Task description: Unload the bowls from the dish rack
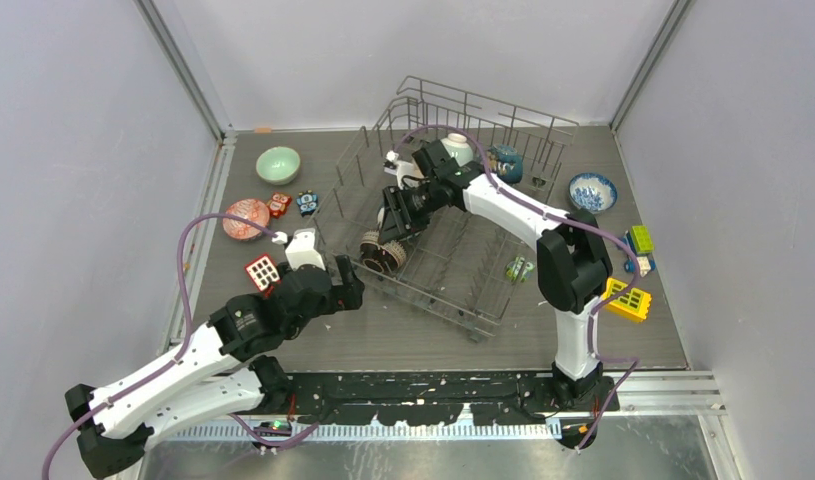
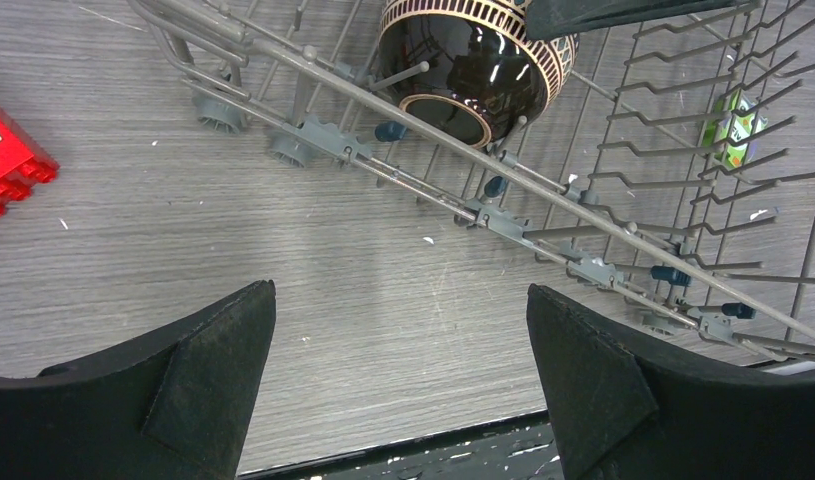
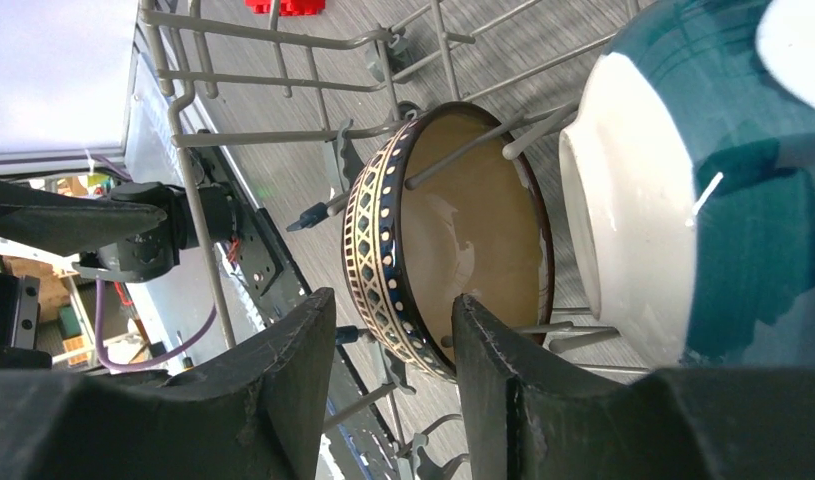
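A black bowl with a patterned band [image 3: 383, 230] stands on its side among the tines of the wire dish rack [image 1: 453, 300]. My right gripper is part open over it, one fingertip on each side of the rim in the right wrist view; whether they touch is unclear. Behind it a teal and white bowl [image 3: 633, 200] leans close by. Farther back in the rack are a pale bowl [image 1: 458, 150] and a blue bowl [image 1: 509, 165], both partly covered by the right arm. My left gripper hangs open and empty at the rack's front left.
Outside the rack at left sit a green bowl [image 1: 279, 165] and an orange patterned bowl [image 1: 246, 219]; a blue-and-white bowl [image 1: 592, 193] is at right. Toy bricks lie around, including a red one [image 1: 263, 271] and a yellow one [image 1: 629, 301]. The front strip of table is clear.
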